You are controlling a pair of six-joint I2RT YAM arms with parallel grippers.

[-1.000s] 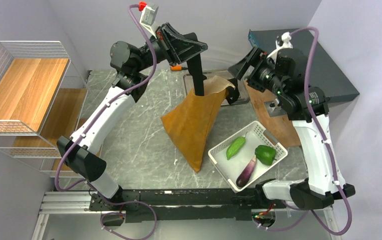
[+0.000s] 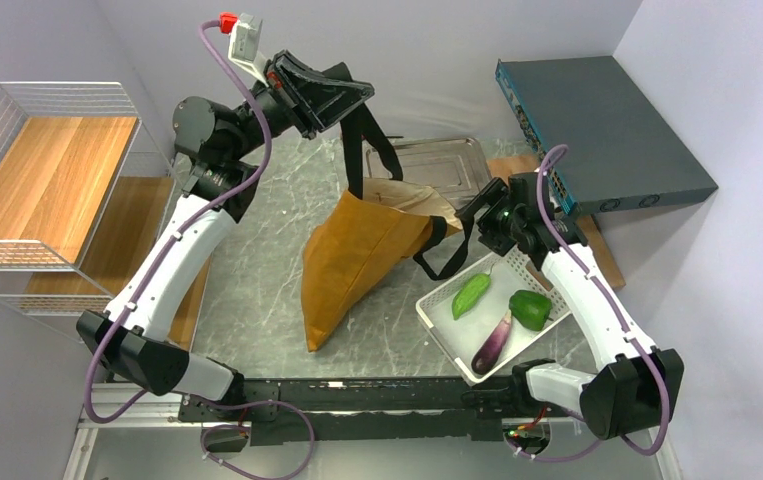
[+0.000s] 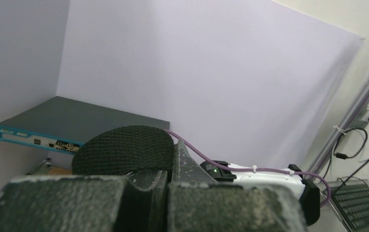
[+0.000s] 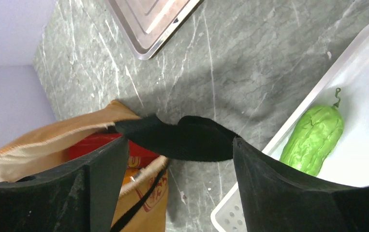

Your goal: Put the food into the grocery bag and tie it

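The mustard-yellow grocery bag (image 2: 362,250) hangs tilted, with its mouth toward the back. My left gripper (image 2: 368,91) is shut on one black strap (image 2: 355,150), holding it high; the strap's loop (image 3: 124,152) bulges above the fingers in the left wrist view. By the bag's other black strap (image 2: 447,262) is my right gripper, its fingers apart and this strap lying across the gap between them. Inside the bag a red package (image 4: 93,145) shows. A green pepper (image 2: 531,309), an eggplant (image 2: 492,343) and a light-green vegetable (image 2: 471,296) lie outside it.
The vegetables rest in a white basket (image 2: 441,335) at the front right, below the right arm. A metal tray (image 2: 447,160) lies behind the bag. A wire rack (image 2: 47,180) stands left, a dark flat box (image 2: 607,120) back right.
My left gripper has moved left, carrying the strap and swinging the bag left. The right arm has come down and forward from the back right to the bag's free strap.
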